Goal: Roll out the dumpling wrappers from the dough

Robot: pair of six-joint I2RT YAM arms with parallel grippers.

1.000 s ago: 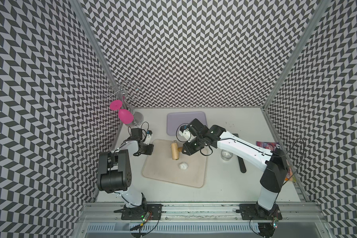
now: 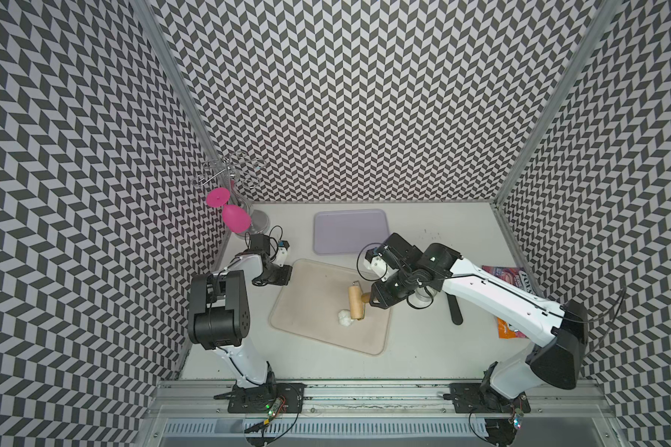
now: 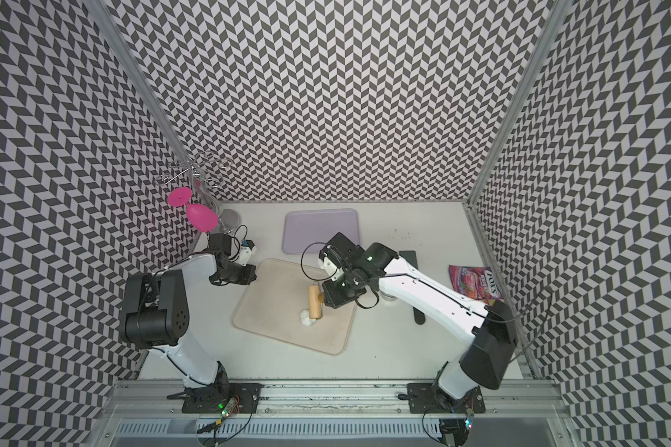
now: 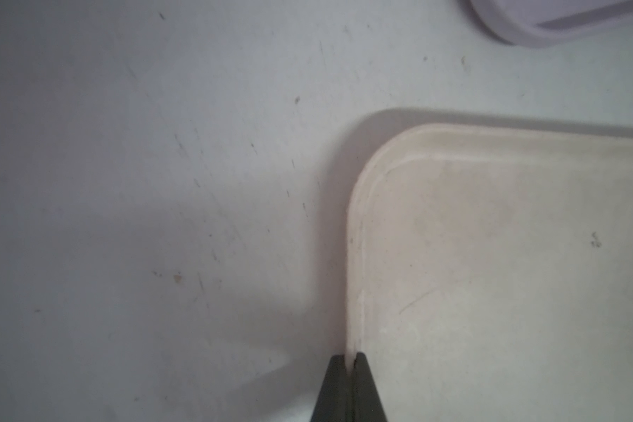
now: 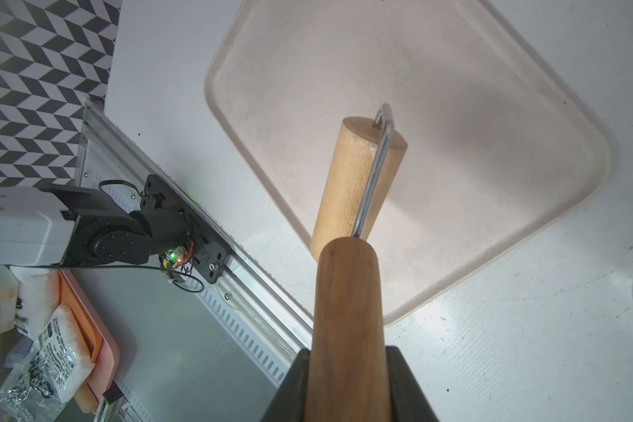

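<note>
A beige tray (image 2: 317, 301) lies mid-table. Its left rim runs between the fingertips of my left gripper, which is shut there. A small white lump of dough (image 2: 344, 319) sits on the tray, right of its middle. My right gripper is shut on the wooden handle (image 5: 348, 302) of a roller. The pale wooden cylinder (image 2: 356, 301) of that roller is over the tray, its near end close against the dough's right side; whether it presses on the dough I cannot tell. In the right wrist view the cylinder hides the dough.
Behind lies an empty lilac tray (image 2: 350, 231). To the right are a metal cup (image 2: 422, 298) partly behind the arm, a black-handled tool (image 2: 454, 309) and a colourful bag (image 2: 508, 277). A rack with pink utensils (image 2: 235, 218) stands back left.
The roller in my right gripper has moved right and toward the front, from left of the dough to its right side. The left gripper and tray have shifted slightly.
</note>
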